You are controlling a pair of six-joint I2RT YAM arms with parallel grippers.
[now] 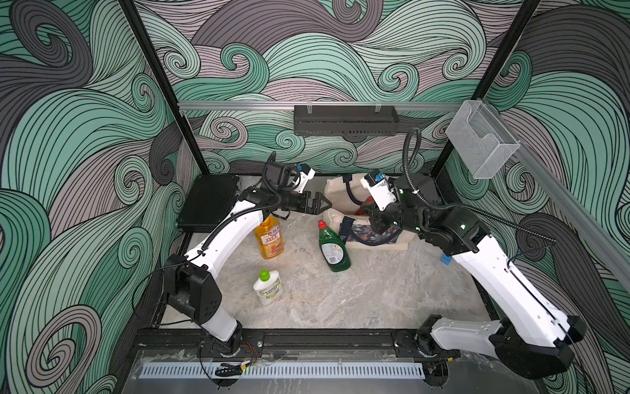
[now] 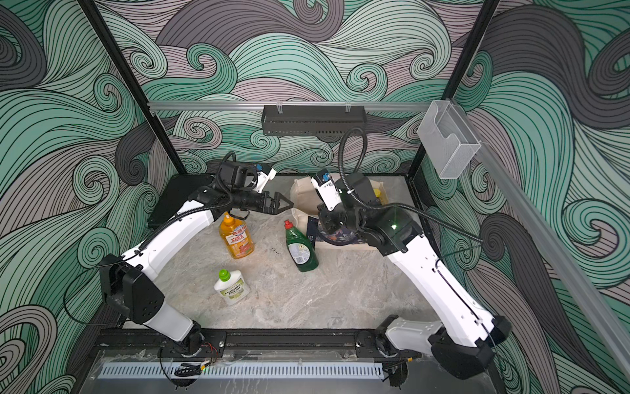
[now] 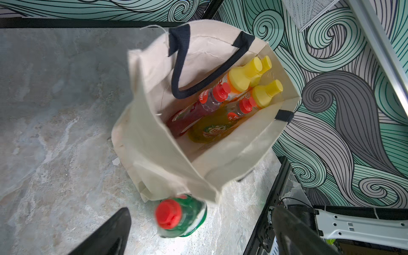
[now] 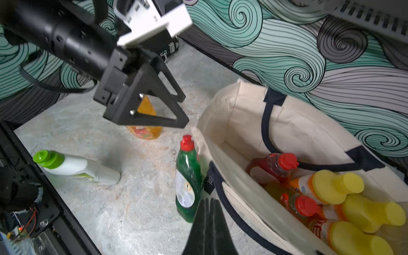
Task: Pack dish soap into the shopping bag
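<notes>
A green dish soap bottle point(image 1: 334, 252) with a red cap stands on the marble table against the near side of the cream shopping bag point(image 3: 153, 136). Inside the bag are several bottles with red and yellow caps point(image 4: 352, 208). My left gripper point(image 1: 318, 203) is open, above the table at the bag's left, over the green bottle in its wrist view. My right gripper is shut above the front of the bag, nothing between its fingertips.
An orange bottle point(image 1: 269, 239) stands under my left arm, a white bottle with green cap point(image 1: 266, 289) at front left. A black case point(image 1: 206, 200) lies at back left. The front middle and right of the table are clear.
</notes>
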